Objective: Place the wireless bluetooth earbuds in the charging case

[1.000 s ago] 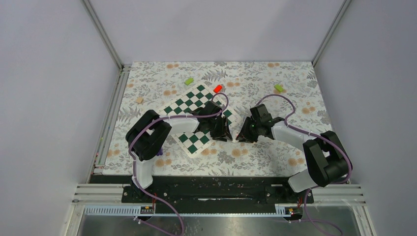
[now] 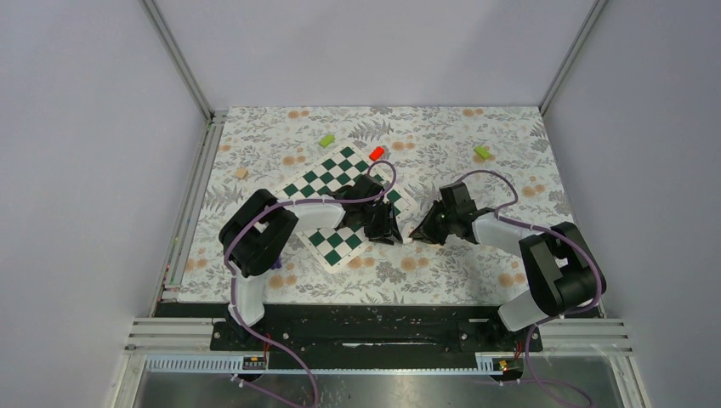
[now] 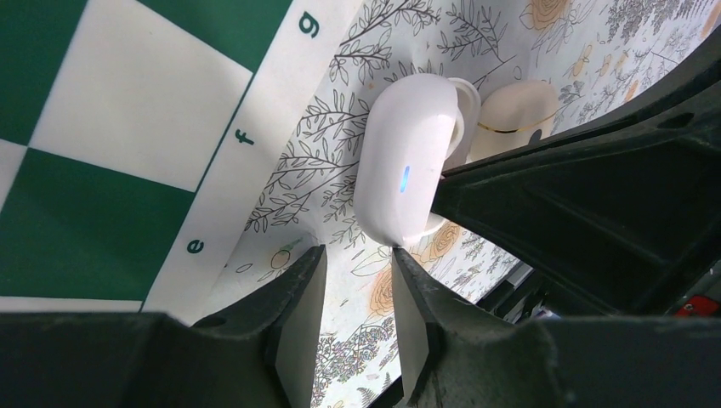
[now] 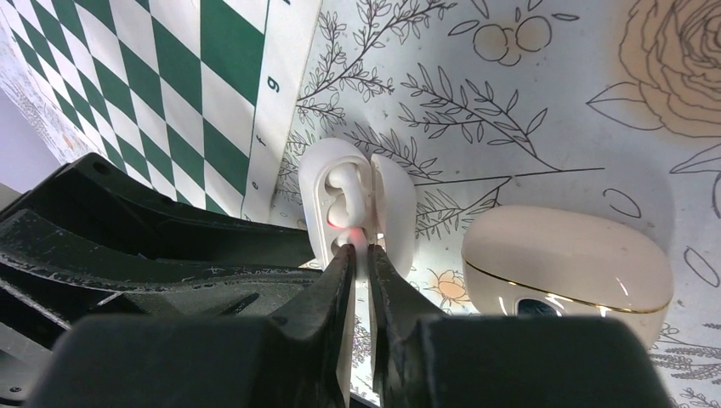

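Observation:
The white charging case is open on the table beside the chessboard; a small blue light shows on its outside in the left wrist view. One white earbud [image 4: 347, 184] lies in the case's upper slot. My right gripper is shut on the stem of a second white earbud [image 4: 361, 265], at the lower slot beside a red glow. Whether that earbud is fully seated, I cannot tell. My left gripper stands part open close to the case [image 3: 404, 157], bare table showing between its fingertips.
A cream rounded object with a gold line [image 4: 570, 255] sits right of the case. The green-and-white chessboard [image 2: 319, 183] lies under the left arm. A red block [image 2: 377, 154] and green blocks [image 2: 326, 140] are farther back.
My right gripper has shifted slightly to the right in the top view. The left arm looks almost still.

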